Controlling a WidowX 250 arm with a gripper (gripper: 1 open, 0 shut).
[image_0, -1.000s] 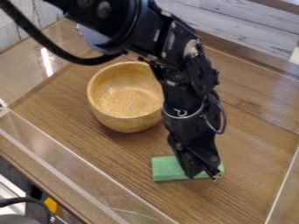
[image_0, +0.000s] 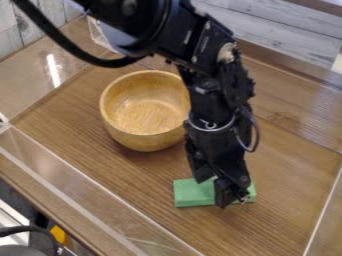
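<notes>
The black gripper (image_0: 219, 178) reaches down in the middle right of the camera view, open, its fingertips at a green rectangular block (image_0: 193, 195) lying flat on the wooden surface. The gripper covers part of the block, and whether the fingertips touch it is unclear. A yellow wooden bowl (image_0: 128, 110) sits to the left of the gripper, partly behind the arm.
The wooden table (image_0: 294, 170) is clear to the right. Clear walls or edges (image_0: 54, 170) run along the left and front. A white planked wall (image_0: 294, 40) stands behind.
The arm has shifted slightly and the gripper's fingertips are still at the green block, which looks unmoved. The bowl has not moved.
</notes>
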